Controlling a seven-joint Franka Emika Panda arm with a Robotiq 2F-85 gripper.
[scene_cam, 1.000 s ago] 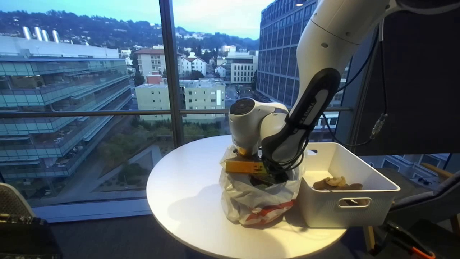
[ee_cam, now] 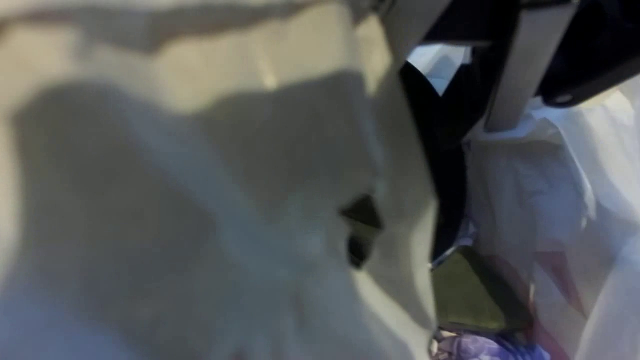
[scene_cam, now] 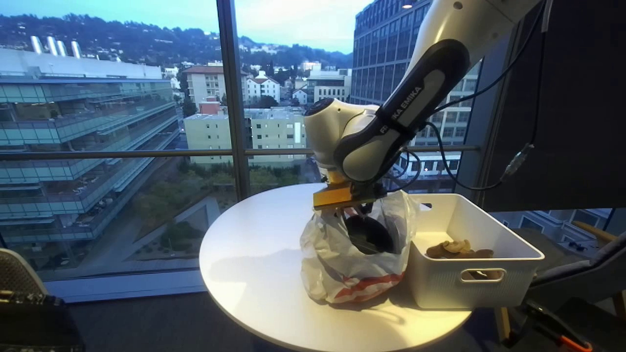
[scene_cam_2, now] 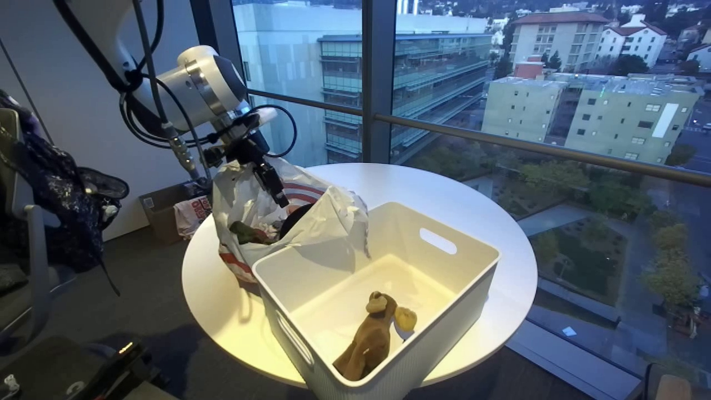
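Note:
A white plastic bag with red marks stands on the round table, its mouth open upward. My gripper points down into that mouth. A dark rounded object shows inside the bag, right beneath the gripper. In the wrist view the blurred bag wall covers the left and middle; one of the fingers reaches down at upper right beside the black object. Whether the fingers grip it cannot be made out. Deeper in the bag lie a dark green item and a purple patterned one.
A white bin stands against the bag, with a brown plush toy and a small tan object in it. Bare table lies on the bag's other side. The window is behind.
My arm has risen from the bag, with the gripper higher above its mouth and tilted differently. The dark object now shows more fully at the bag's opening. The bin has not moved.

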